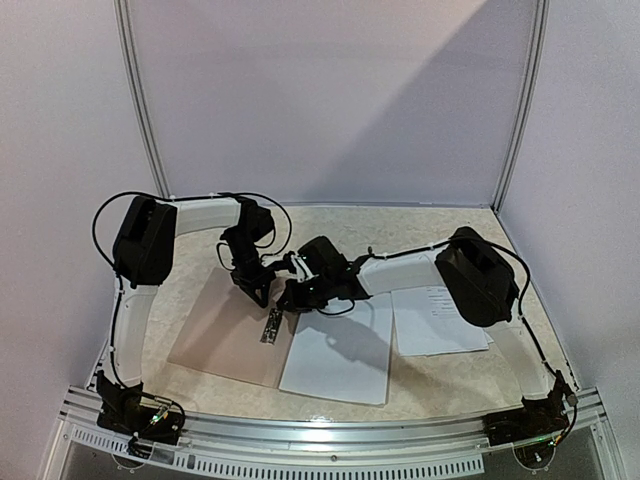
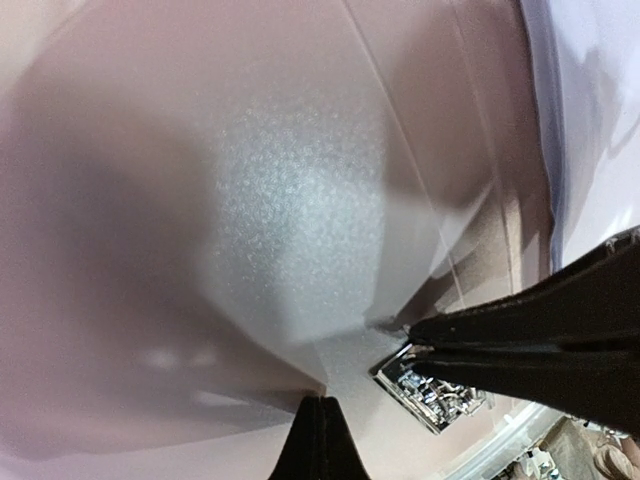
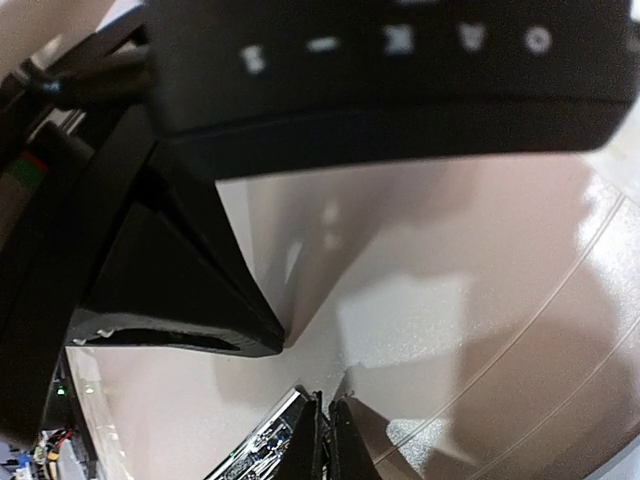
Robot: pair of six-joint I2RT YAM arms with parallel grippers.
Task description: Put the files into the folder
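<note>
The folder lies open, its pinkish cover (image 1: 215,330) on the left and a white inside (image 1: 335,365) at the centre. A shiny metal clip (image 1: 270,325) lies on the pink cover. My left gripper (image 1: 262,300) is shut over that cover, its tips (image 2: 320,405) low near the surface. My right gripper (image 1: 285,303) is shut at the clip's upper end; in the right wrist view its tips (image 3: 328,410) touch or overlap the clip, and whether they grip it I cannot tell. A printed sheet (image 1: 440,335) lies to the right.
The two arms are very close together over the folder's upper middle. Bare table (image 1: 450,385) shows in front of the sheet and behind the folder. Walls enclose the back and sides.
</note>
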